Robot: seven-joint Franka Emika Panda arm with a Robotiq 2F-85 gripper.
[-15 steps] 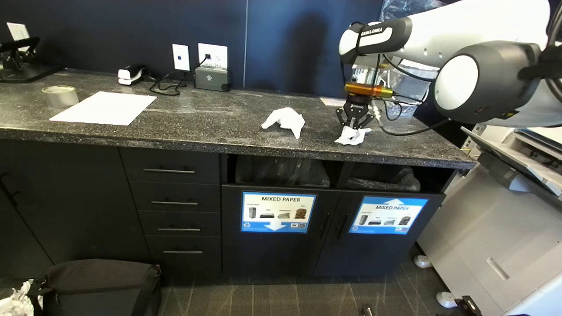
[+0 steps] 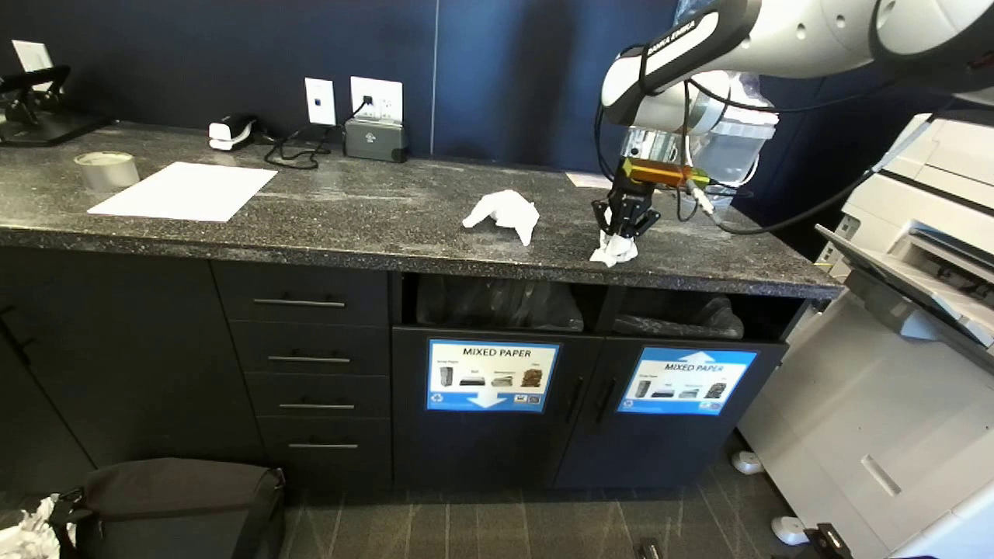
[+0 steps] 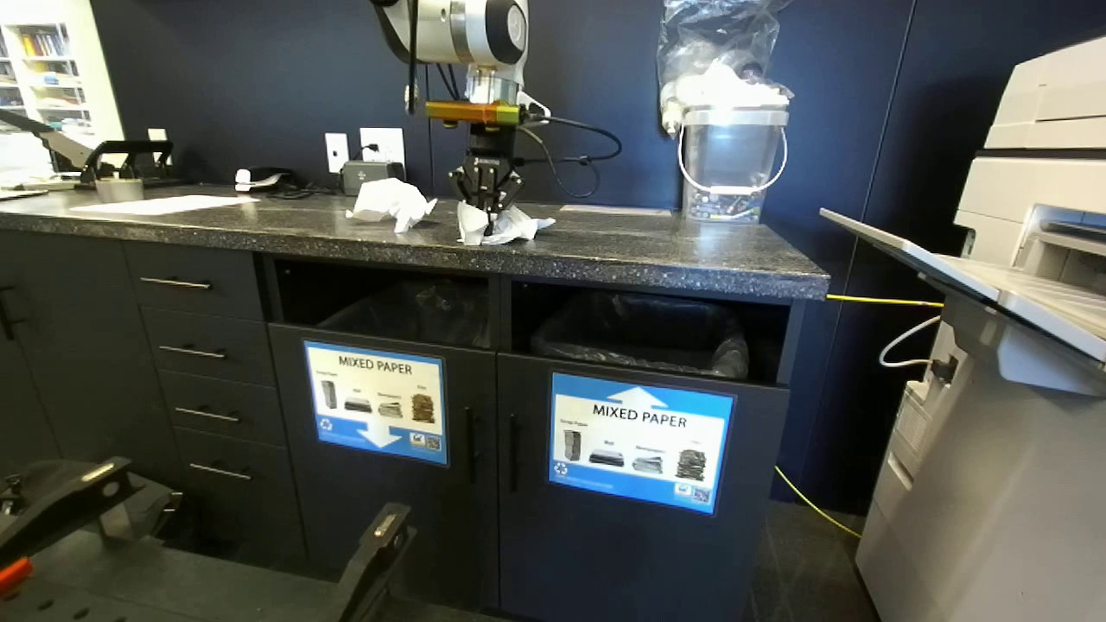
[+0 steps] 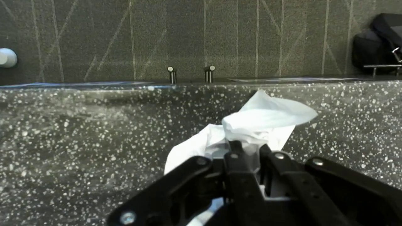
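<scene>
A crumpled white paper (image 2: 615, 251) lies on the dark speckled counter (image 2: 391, 210) near its front edge. My gripper (image 2: 619, 230) points down over it and is shut on a part of it, with white showing between the fingers in the wrist view. Loose flaps of this paper (image 4: 265, 118) stick out past the fingertips toward the front edge. To the left in exterior view 1 sits another crumpled paper (image 2: 505, 213), apart from the gripper. In exterior view 2 the held paper (image 3: 524, 225) appears to rest on the counter.
Below the counter are two bin openings with clear liners (image 3: 643, 337), above doors with "MIXED PAPER" signs (image 3: 640, 441). A clear bucket (image 3: 731, 161) stands at the back right. A flat white sheet (image 2: 186, 191) and a tape roll (image 2: 107, 171) lie far left. A printer (image 2: 885, 373) stands right.
The gripper has come down and slightly left, and the arm's links have swung up and right. The paper under it is bunched more tightly. The other crumpled paper has not moved.
</scene>
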